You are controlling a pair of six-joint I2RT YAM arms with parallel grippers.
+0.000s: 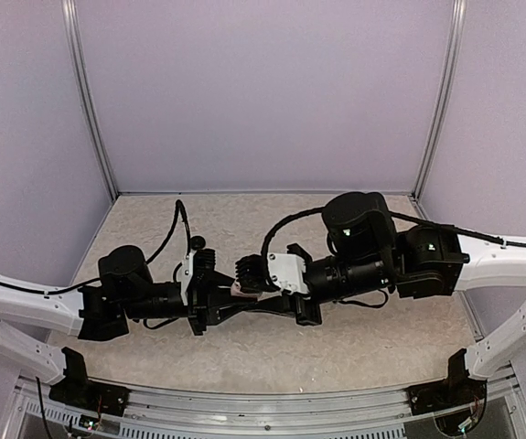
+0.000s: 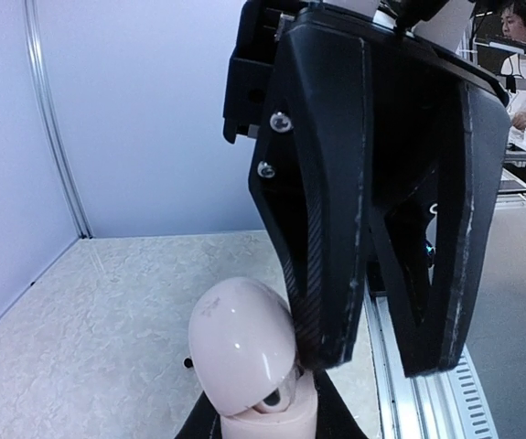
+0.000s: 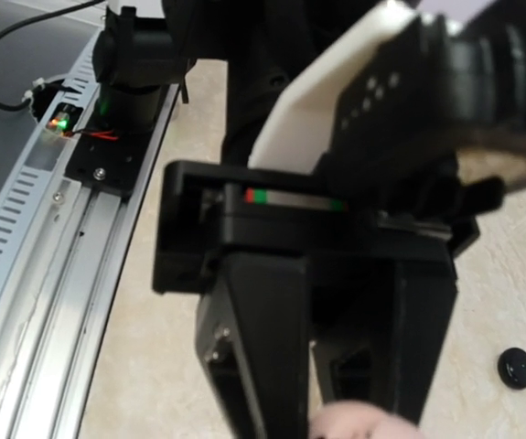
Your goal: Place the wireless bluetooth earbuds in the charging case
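Note:
The pale pink charging case (image 2: 242,343) is in the left wrist view. Its rounded lid stands partly raised, and a dark opening shows beneath. My left gripper is shut on the lower part of the case. The right gripper comes down from above with its two fingers apart; one fingertip (image 2: 328,343) is close against or touching the lid's side. In the right wrist view, a piece of the pink case (image 3: 365,422) shows at the bottom by my left gripper's fingers. No earbud can be made out clearly.
A small black round object (image 3: 516,368) lies on the pale tabletop (image 1: 244,361), away from the fingers. Both arms meet over the middle of the table, with free surface in front and behind. A metal rail (image 1: 244,402) runs along the front edge.

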